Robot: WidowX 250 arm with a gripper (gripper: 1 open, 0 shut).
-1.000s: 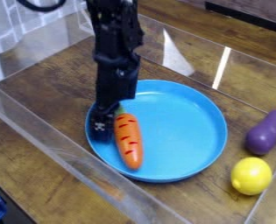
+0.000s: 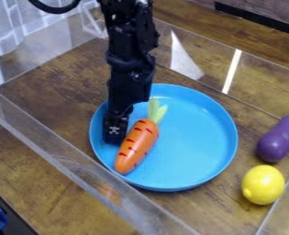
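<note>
The black robot arm reaches down from the top to a blue plate point(image 2: 198, 158). Its gripper point(image 2: 125, 121) is low over the plate's left part, beside an orange toy carrot point(image 2: 137, 145) with pale green leaves. The carrot lies slanted, leaves toward the upper right. The gripper is open; whether its fingers touch the carrot is hard to tell.
A purple eggplant point(image 2: 276, 139) and a yellow lemon point(image 2: 263, 185) lie right of the plate on the wooden table point(image 2: 49, 110). A clear plastic edge crosses the lower left. The table's upper right is clear.
The carrot has turned, its tip now pointing lower left instead of lower right, and its green leaves now show. The arm has shifted only slightly.
</note>
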